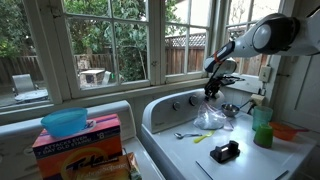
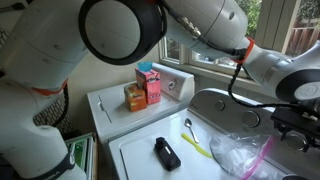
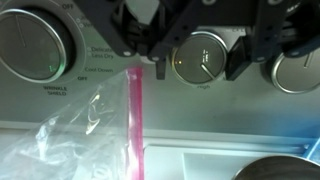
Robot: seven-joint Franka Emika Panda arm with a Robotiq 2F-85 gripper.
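Note:
A row of dials lines the appliance's grey control panel, and one silver dial [image 3: 200, 58] shows between the dark fingers of my gripper in the wrist view. The fingers stand apart, one to each side of the dial; whether they touch it I cannot tell. A clear plastic bag [image 3: 75, 140] with a pink zip edge [image 3: 135, 125] lies below and left of the fingers, its top close to the left finger. In exterior view 1 the bag [image 1: 210, 118] rests on the white appliance top under the arm, against the panel.
A metal bowl [image 1: 232, 109], green cup [image 1: 263, 135] and orange-red dish [image 1: 286, 131] stand right of the bag. Nearer lie a black object [image 2: 167, 153], a yellow utensil [image 2: 197, 145] and a spoon [image 2: 190, 128]. The appliance top's front left is clear.

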